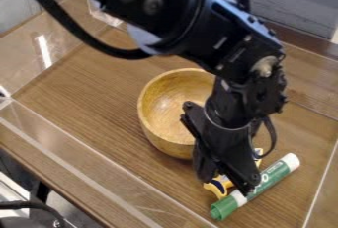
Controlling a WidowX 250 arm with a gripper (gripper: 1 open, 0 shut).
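Observation:
My black gripper (211,168) hangs low in the camera view, shut, just in front of the wooden bowl (165,104), partly over a small yellow-and-black item (216,186). That item is mostly hidden by the gripper, and I see nothing clearly held. A green tube with a white end (235,200) lies diagonally on the table just right of and below it.
The wooden table (93,123) is clear left of the bowl. A clear rail or edge runs along its front left. A raised ledge lies along the back, partly hidden by the arm.

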